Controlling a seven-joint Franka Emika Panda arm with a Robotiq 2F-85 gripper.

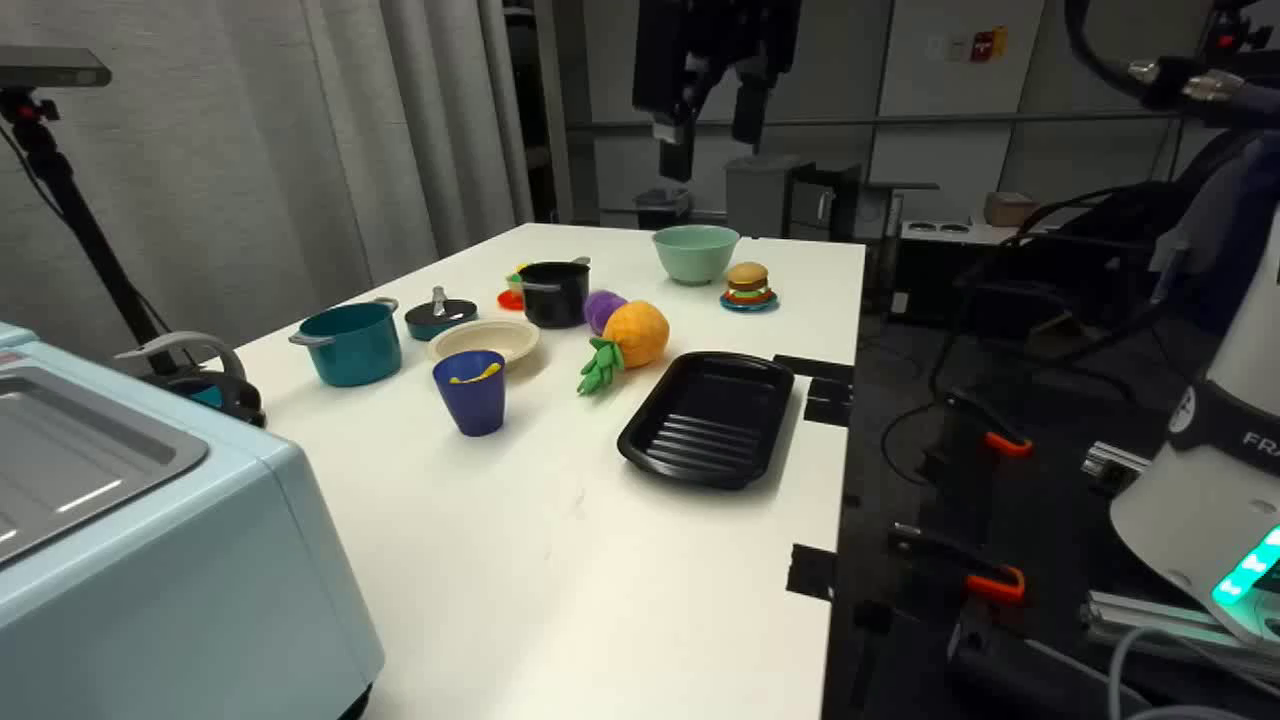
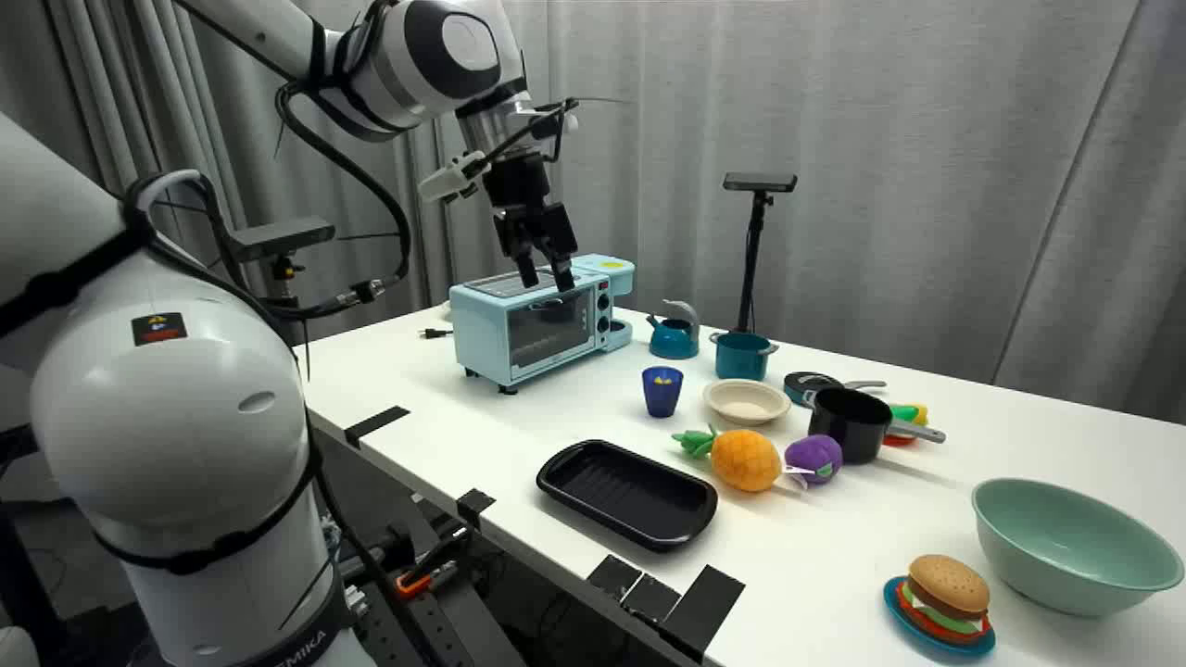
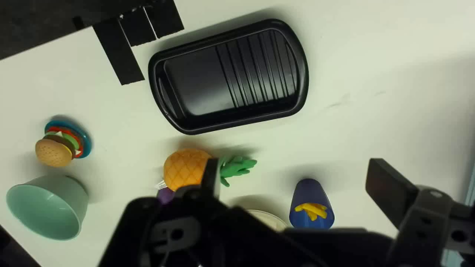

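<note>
High above the white table, my gripper point(image 2: 545, 280) stands open with nothing between its fingers. In the wrist view its two fingers point(image 3: 386, 189) are spread wide, the blue cup point(image 3: 311, 195) with yellow fries visible far below between them. One finger partly covers the orange plush pineapple point(image 3: 184, 168). An empty black baking tray point(image 2: 628, 495) lies near the table's front edge. A purple plush vegetable point(image 2: 814, 456) touches or nearly touches the pineapple. The cream bowl point(image 2: 746, 401) sits behind them, mostly hidden in the wrist view.
A light blue toaster oven point(image 2: 531, 322) stands at one end, near the kettle point(image 2: 674, 335). Teal pot point(image 2: 741, 356), small frying pan with a grey handle point(image 1: 440, 314) and black pan point(image 2: 851, 428) line the back. A toy burger point(image 2: 945, 600) and green bowl point(image 2: 1073, 550) occupy the other end. Table in front of the oven is clear.
</note>
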